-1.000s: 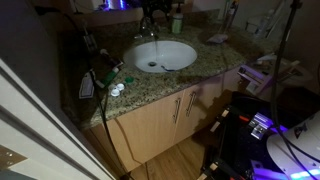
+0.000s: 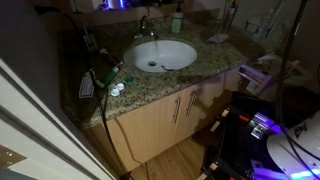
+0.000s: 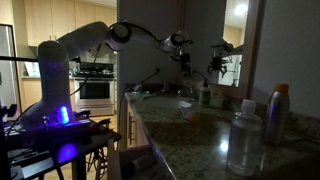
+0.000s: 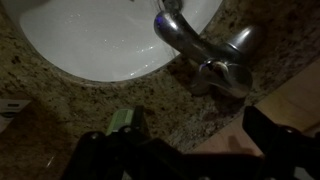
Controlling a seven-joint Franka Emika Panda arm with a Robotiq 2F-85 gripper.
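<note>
In the wrist view my gripper stands open over the counter, its dark fingers spread apart with stone and a paler surface beyond it visible between them. The silver faucet (image 4: 195, 45) lies just beyond, at the rim of the white sink (image 4: 95, 40). A green object (image 4: 120, 120) shows beside the left finger, partly covered by it. Exterior view 2 has the gripper (image 3: 185, 65) high over the far end of the counter, small and dark. A green item (image 2: 112, 75) lies on the counter left of the sink in exterior view 1.
Several small white round items (image 2: 117, 89) sit near the counter's front left. A soap bottle (image 2: 177, 18) stands behind the sink. Close to the camera in exterior view 2 are a clear bottle (image 3: 244, 138) and a metallic bottle (image 3: 278, 113). The counter right of the sink is mostly clear.
The dark gripper seen above the faucet a second ago has moved up and out of the top of exterior view 1. Items on the counter look unmoved.
</note>
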